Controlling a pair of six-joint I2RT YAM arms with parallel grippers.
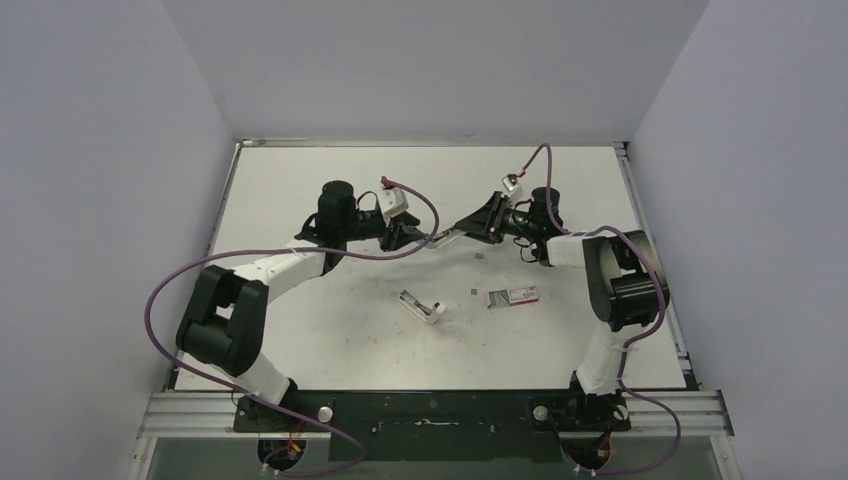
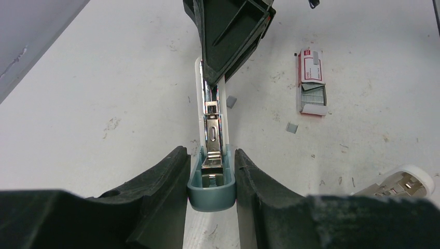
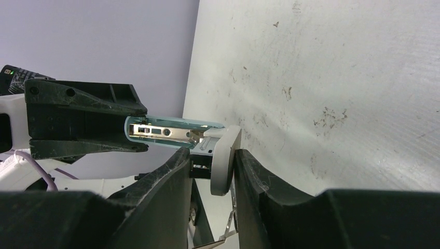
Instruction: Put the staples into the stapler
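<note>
A pale blue stapler with a metal staple channel is held in the air between both grippers. My left gripper is shut on its blue end. My right gripper is shut on the other end, at a pale piece beside the channel. A staple box with an open compartment of staples lies on the table to the right. Small grey staple strips lie loose near it.
A second white stapler lies on the table below the held one. The back and front of the white table are mostly clear. Grey walls stand on three sides.
</note>
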